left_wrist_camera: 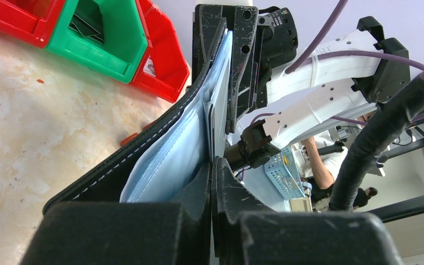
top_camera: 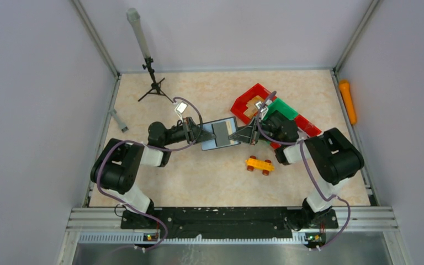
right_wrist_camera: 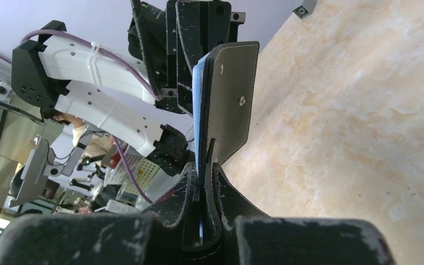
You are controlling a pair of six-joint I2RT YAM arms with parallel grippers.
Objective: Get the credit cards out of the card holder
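Observation:
Between my two grippers, an open card holder (top_camera: 221,136) with light blue lining and dark outer cover is held in the air. In the left wrist view it (left_wrist_camera: 170,155) spreads open, with blue pockets and thin slips at its right side. My left gripper (top_camera: 203,134) is shut at the holder's left side (left_wrist_camera: 212,176), on or against its thin inner part; exactly what is pinched is hard to see. My right gripper (top_camera: 237,134) is shut on the holder's right edge, the dark cover (right_wrist_camera: 230,96) standing upright between its fingers.
Red and green bins (top_camera: 283,110) with items inside stand behind the right arm. A yellow toy car (top_camera: 259,165) lies in front of the holder. A tripod stand (top_camera: 155,86) is at the back left, and a grey object (top_camera: 118,121) lies at the left.

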